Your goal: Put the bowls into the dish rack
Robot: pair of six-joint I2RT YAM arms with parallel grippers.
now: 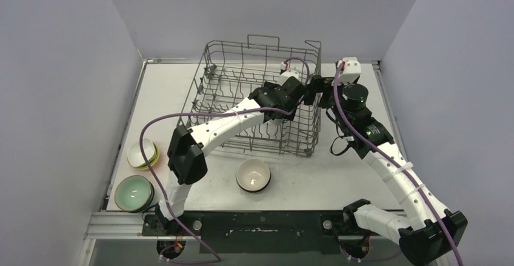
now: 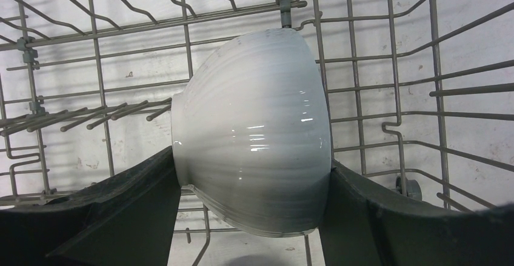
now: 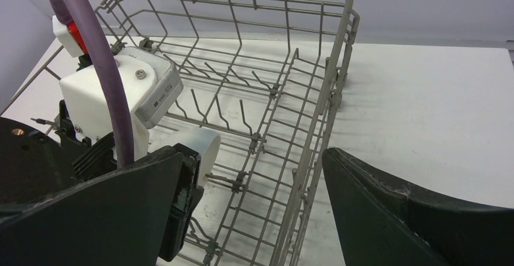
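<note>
A pale white bowl (image 2: pixel 251 126), tipped on its side, is held in my left gripper, which is shut on it over the tines and wires of the dish rack (image 2: pixel 357 114). In the top view that gripper is over the rack's right part and mostly hides the bowl. My right gripper stands open at the rack's right side, beside the left gripper, with part of the white bowl (image 3: pixel 203 145) showing beyond its fingers. A cream bowl stack (image 1: pixel 253 174) stands in front of the rack; a green bowl (image 1: pixel 131 193) and small bowls (image 1: pixel 140 152) lie at left.
The rack's right rim (image 3: pixel 303 169) runs between the right gripper's fingers in view. Bare table (image 3: pixel 418 108) lies to the right of the rack. Grey walls enclose the back and both sides.
</note>
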